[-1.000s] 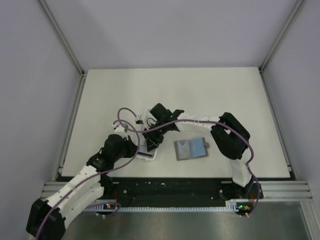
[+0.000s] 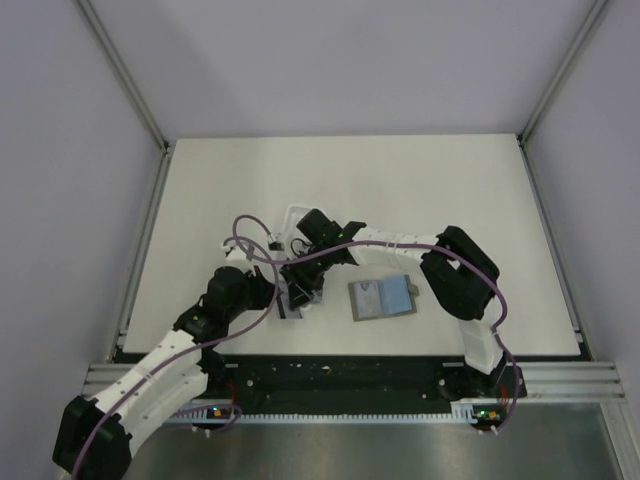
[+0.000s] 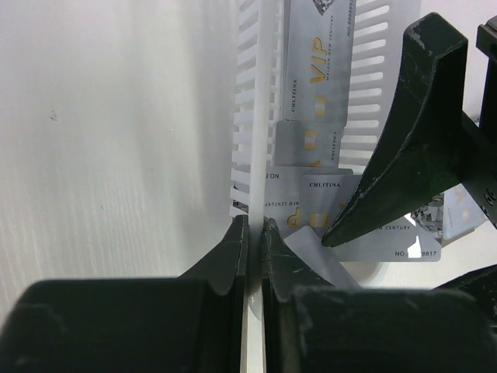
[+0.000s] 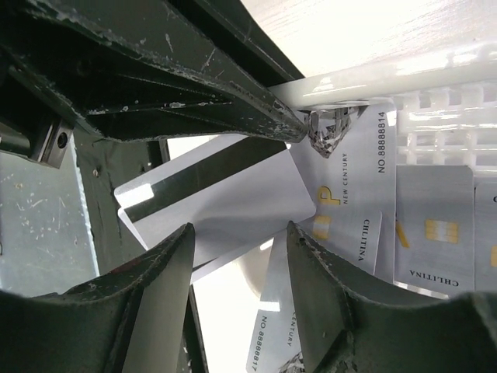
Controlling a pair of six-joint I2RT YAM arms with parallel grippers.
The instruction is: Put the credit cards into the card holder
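The white card holder (image 2: 298, 213) stands left of the table's middle, largely under my arms. My left gripper is shut on its long white side rail. Silver cards (image 3: 317, 62) lie in it. In the right wrist view my right gripper is open, its fingertips at a loose card (image 4: 225, 198) with a dark stripe, lying tilted at the holder's end beside other cards (image 4: 435, 225). Whether the fingertips touch that card is unclear.
A flat grey case with a blue panel (image 2: 383, 297) lies to the right, near the front edge. The back and right of the table (image 2: 440, 180) are otherwise clear.
My right gripper has shifted slightly toward the front edge since a second ago, and a striped card now shows further left beneath it. The left arm has hardly moved.
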